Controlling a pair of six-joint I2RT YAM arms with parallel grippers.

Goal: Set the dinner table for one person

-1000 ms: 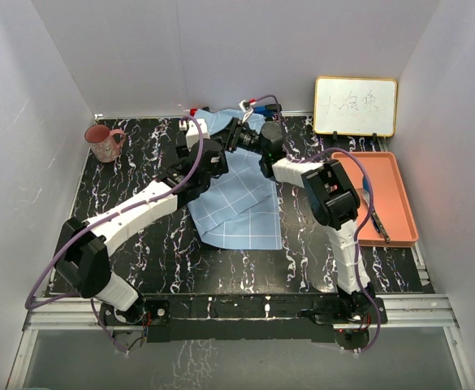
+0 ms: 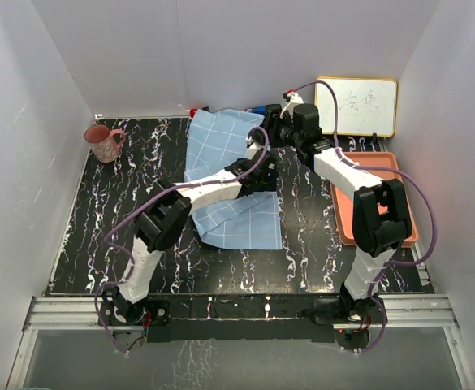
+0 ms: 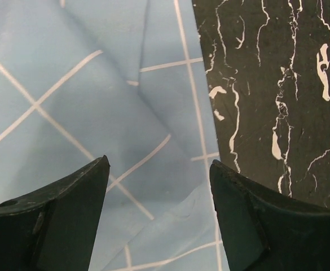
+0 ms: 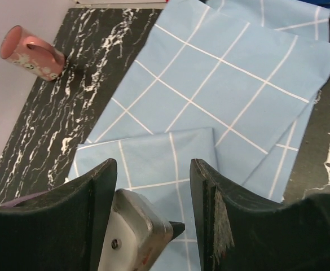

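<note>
A light blue checked cloth lies on the black marbled table, with a diagonal fold across its middle and an uneven left edge. Over the cloth's right side, my left gripper is open; in its wrist view creased cloth and bare black table show beyond the parted fingers. My right gripper stands open near the cloth's back right corner. Nothing is gripped between its fingers, though a pale part of the left arm appears behind them. Both arms hide parts of the cloth.
An orange tray sits at the right, partly covered by the right arm. At the back left stands a pink mug. A whiteboard leans at the back right. The two grippers are close together; the table's front left is clear.
Both grippers have moved right across the cloth, the left one also toward the front. The right elbow has swung right over the tray, covering the utensils seen there earlier. The cloth's back right part is shifted.
</note>
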